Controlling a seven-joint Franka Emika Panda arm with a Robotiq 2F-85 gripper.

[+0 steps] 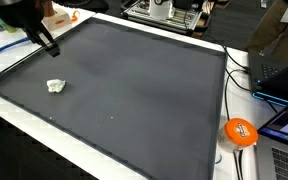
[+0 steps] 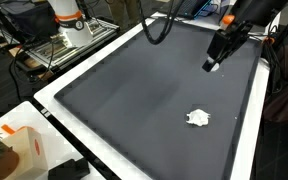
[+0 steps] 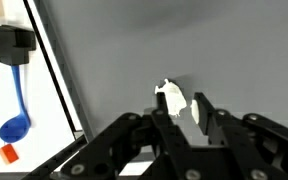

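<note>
A small crumpled white piece lies on the dark mat near its left side. In the other exterior view the white piece is apart from my gripper, which hangs above the mat. A pale patch shows at the gripper's tip there; I cannot tell what it is. The wrist view has the white piece just beyond my part-open gripper, whose fingers stand apart. A second pale bit shows by the right fingertip, its nature unclear. From the first exterior view, the gripper is above the piece.
An orange-lidded jar and a laptop sit off the mat's right side. Beyond the mat's edge lies a blue spoon. Most of the mat is bare.
</note>
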